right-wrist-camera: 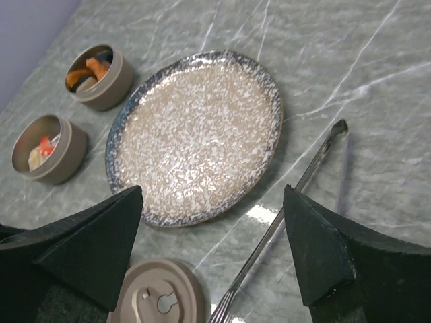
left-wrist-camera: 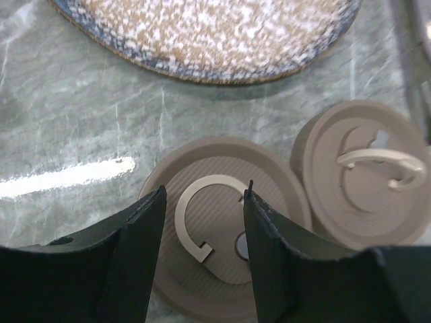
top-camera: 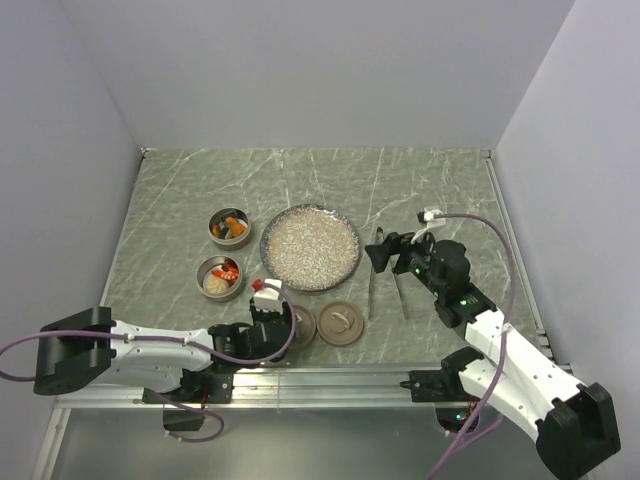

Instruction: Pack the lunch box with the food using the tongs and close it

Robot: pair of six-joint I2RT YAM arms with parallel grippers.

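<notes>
Two food bowls stand left of the speckled plate [top-camera: 310,247]: the upper bowl [top-camera: 229,229] and lower bowl [top-camera: 219,278]. Two grey lids lie below the plate, a larger lid [left-wrist-camera: 222,161] and a smaller lid [left-wrist-camera: 326,195]. My left gripper is over the larger lid, fingers apart, nothing clearly between them. My right gripper hangs open over the right side, above long metal tongs [right-wrist-camera: 304,180].
Walls [top-camera: 560,200] enclose the grey marble table [top-camera: 170,200] on left, back and right. The table's back and far left are clear.
</notes>
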